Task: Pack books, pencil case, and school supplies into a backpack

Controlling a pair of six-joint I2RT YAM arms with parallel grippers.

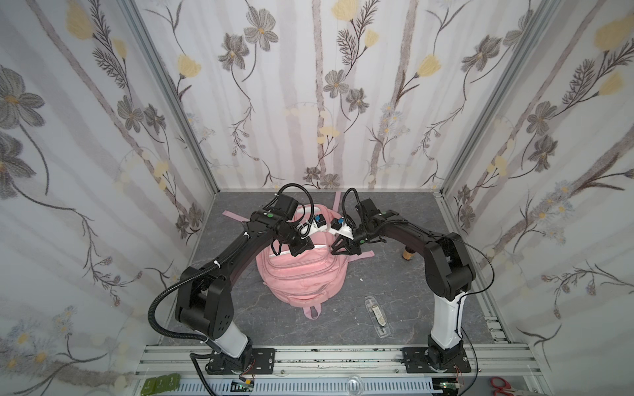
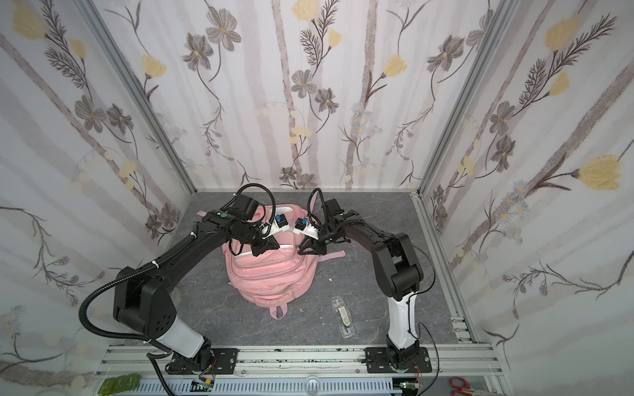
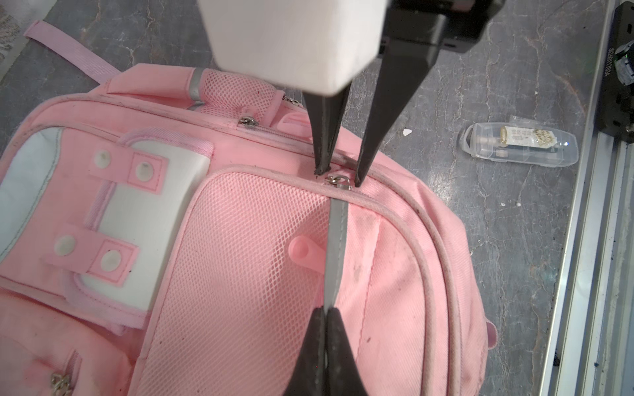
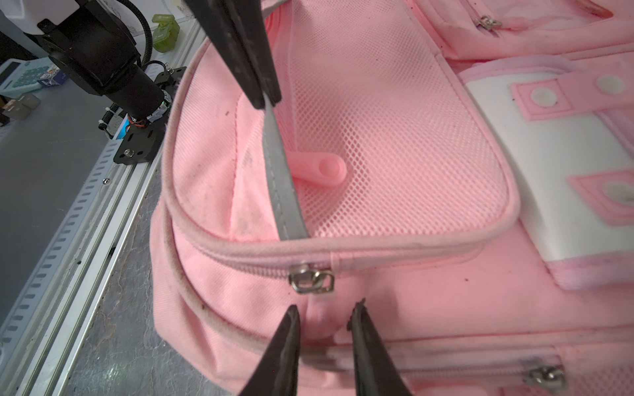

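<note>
A pink backpack (image 1: 300,283) lies on the grey floor. In the left wrist view my left gripper is shut on the grey strip across the mesh front pocket (image 3: 231,277); whether it pinches anything is hard to tell. My right gripper is part open, fingertips just beside a metal zipper pull (image 4: 310,278) at the pocket's edge, nothing visibly held. A clear plastic pencil case (image 1: 377,316) lies on the floor to the right of the backpack.
A small brownish object (image 1: 408,253) stands behind the right arm. Metal rails (image 1: 317,353) run along the front. Bare floor lies around the backpack.
</note>
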